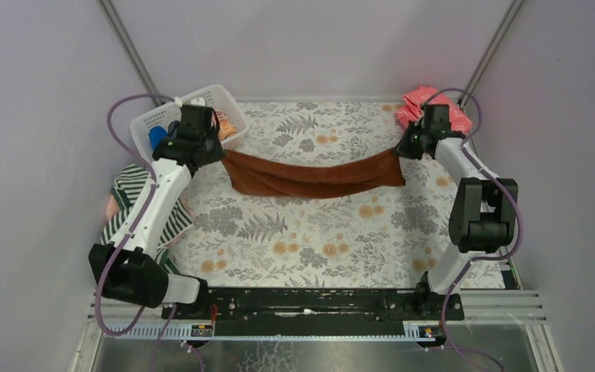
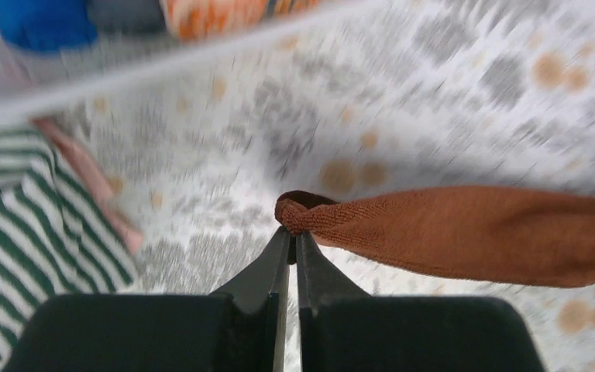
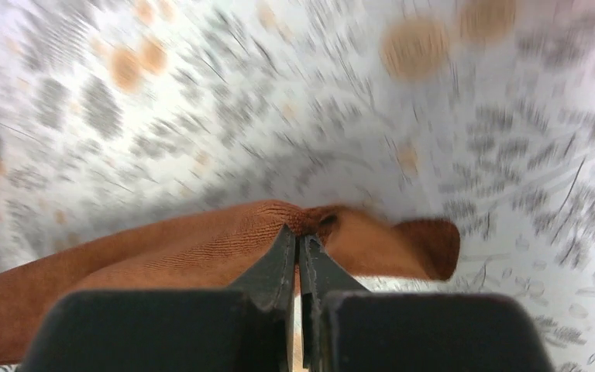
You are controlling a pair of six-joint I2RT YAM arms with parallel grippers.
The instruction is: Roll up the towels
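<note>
A brown towel (image 1: 310, 180) stretches left to right across the middle of the table, its far edge lifted at both ends and its near edge sagging. My left gripper is shut on the towel's far left corner, a small bunch of cloth (image 2: 298, 215) gripped at the fingertips. At the other end my right gripper is shut on a fold of the towel (image 3: 217, 240) near its right end. Beyond those right fingers a loose flap (image 3: 426, 246) of the towel sticks out. The towel's middle is seen in the right wrist view.
A white basket (image 1: 231, 105) with rolled towels stands at the back left, partly under my left arm. A green-and-white striped cloth (image 1: 124, 225) lies along the left side. Pink folded towels (image 1: 457, 120) lie at the back right. The table's front half (image 1: 310, 263) is clear.
</note>
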